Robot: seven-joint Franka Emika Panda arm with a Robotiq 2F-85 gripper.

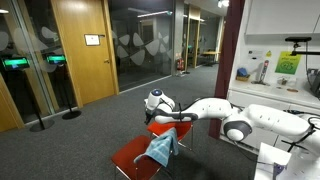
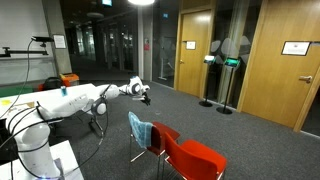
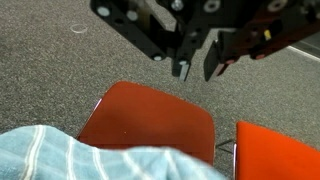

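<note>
A light blue striped cloth (image 1: 161, 147) drapes over the back of a red chair (image 1: 130, 152). In exterior view 2 the cloth (image 2: 142, 132) hangs on the chair's back, and in the wrist view the cloth (image 3: 80, 158) runs along the bottom edge. Above and apart from it, my gripper (image 1: 152, 106) stands open. Its dark fingertips (image 3: 183, 69) show a gap with nothing between them in the wrist view. Beneath them lies the bare dark red seat (image 3: 150, 115).
Another red chair (image 2: 195, 158) stands beside the draped one, its orange-red surface (image 3: 278, 155) at the wrist view's right. Carpeted floor (image 1: 70, 140) is clear to the left in exterior view 1. A white counter (image 1: 275, 95) stands at the right.
</note>
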